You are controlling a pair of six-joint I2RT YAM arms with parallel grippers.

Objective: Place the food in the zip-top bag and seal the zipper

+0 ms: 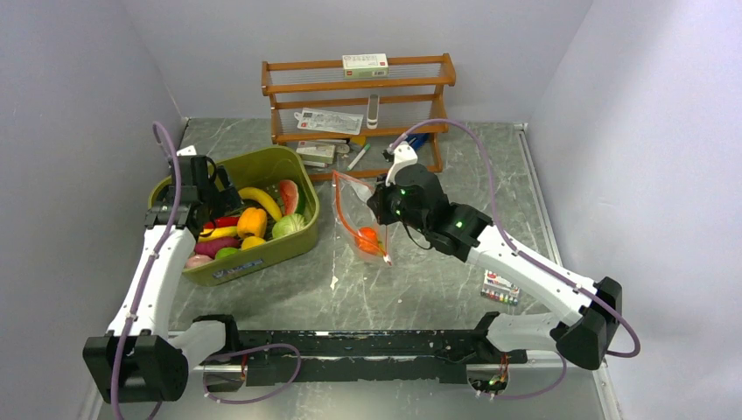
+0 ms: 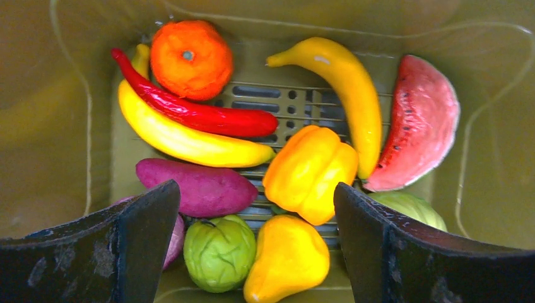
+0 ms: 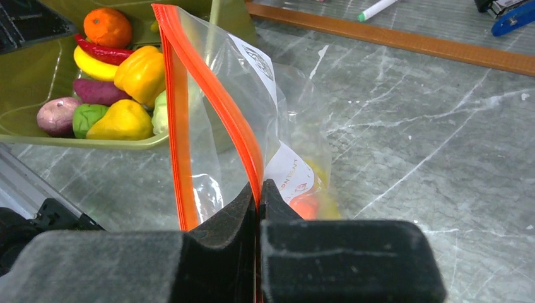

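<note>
In the right wrist view my right gripper is shut on the orange-edged rim of the clear zip top bag (image 3: 284,95), whose mouth gapes. An orange-red food item (image 1: 367,240) shows through the plastic low in the bag, with something yellow beside it. My left gripper is open above the olive basket, nothing between its fingers. Below it lie an orange (image 2: 191,60), a red chili (image 2: 202,117), bananas (image 2: 347,88), a yellow pepper (image 2: 309,173), a watermelon slice (image 2: 419,126), a purple sweet potato (image 2: 199,186), a green tomatillo (image 2: 219,252) and a yellow pear (image 2: 290,255).
The olive basket (image 1: 262,255) stands left of the bag. Behind is a wooden rack (image 1: 359,86) holding boxes and small tools. A pack of colored pens (image 1: 500,287) lies on the right. The grey marble table (image 1: 350,306) is clear at the front.
</note>
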